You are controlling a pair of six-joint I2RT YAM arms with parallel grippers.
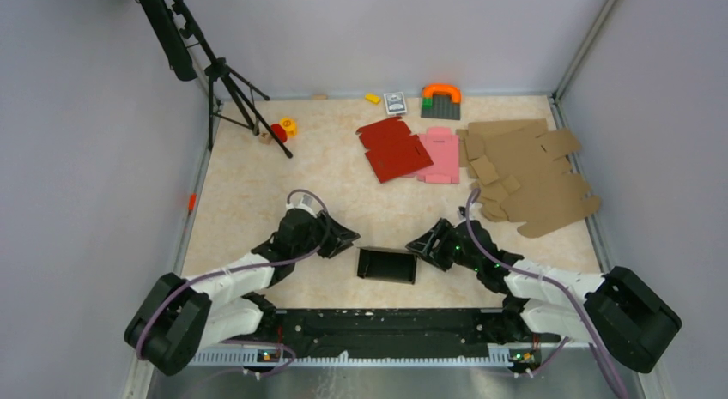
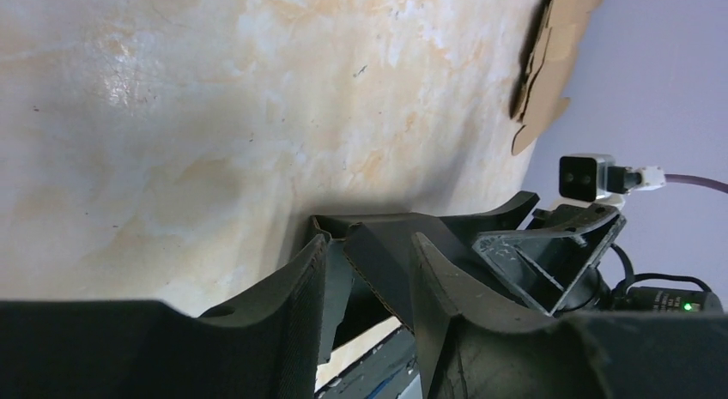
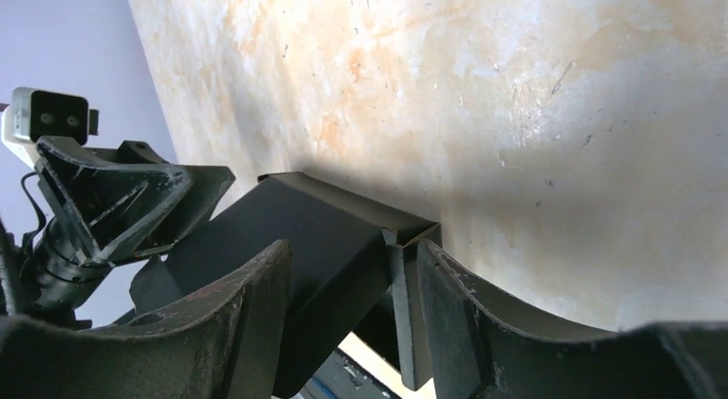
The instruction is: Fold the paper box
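Note:
The dark paper box [image 1: 386, 266] lies near the table's front edge, a folded wall or lid standing along it. My left gripper [image 1: 350, 238] is just left of it; in the left wrist view its fingers [image 2: 305, 300] frame the box's near end, parted, and I cannot tell that they touch it. My right gripper [image 1: 416, 246] is at the box's right end; in the right wrist view it is shut on the box's dark cardboard [image 3: 326, 244] at a corner, partly hidden by the fingers.
Red sheets [image 1: 391, 150], a pink sheet [image 1: 440, 159] and brown cardboard pieces [image 1: 528, 176] lie at the back. A black tripod [image 1: 219, 69] stands at the back left. The centre is clear.

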